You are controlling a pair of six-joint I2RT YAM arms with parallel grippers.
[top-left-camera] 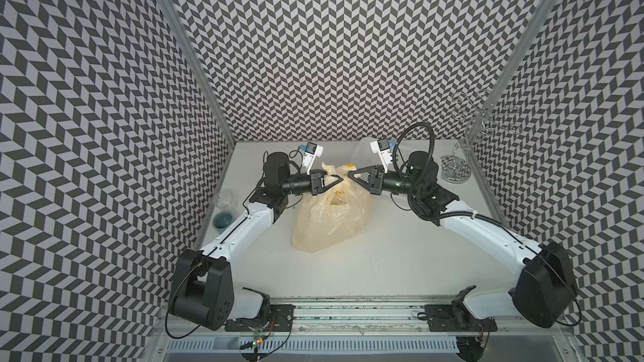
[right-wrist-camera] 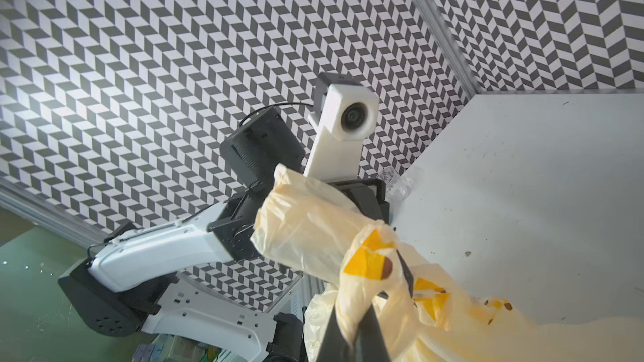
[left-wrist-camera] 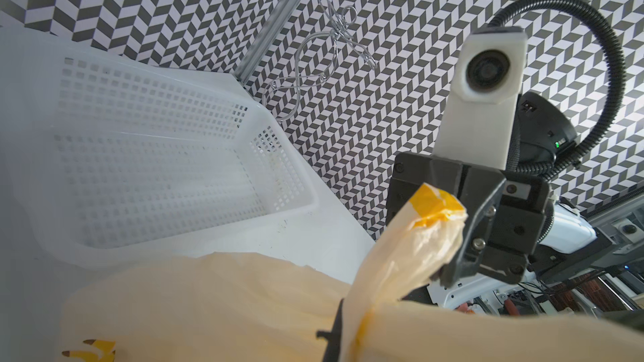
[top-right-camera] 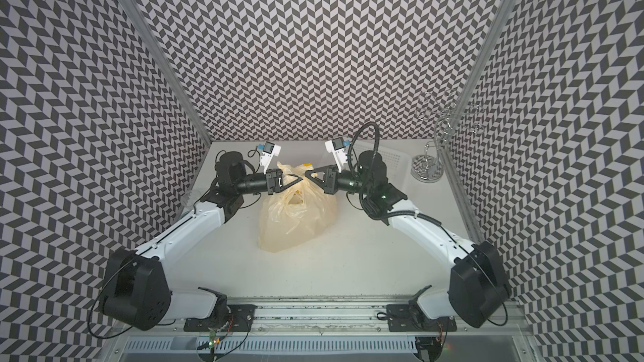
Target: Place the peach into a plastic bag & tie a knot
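The pale cream plastic bag (top-left-camera: 332, 224) sits near the middle of the table, its top gathered up between my two grippers. My left gripper (top-left-camera: 340, 178) is shut, with thin bag plastic rising past its mostly covered fingers in the left wrist view. Facing it closely, my right gripper (top-left-camera: 350, 174) is shut on a twisted strip of the bag (right-wrist-camera: 353, 301), which runs between its fingers. A loop of plastic stands up in front of the left gripper in the right wrist view. No peach can be made out through the plastic.
A white perforated basket (left-wrist-camera: 295, 184) lies behind the bag. A metal wire stand (top-left-camera: 456, 167) is at the back right, and a glass with a bluish base (top-left-camera: 222, 221) at the left edge. The front of the table is clear.
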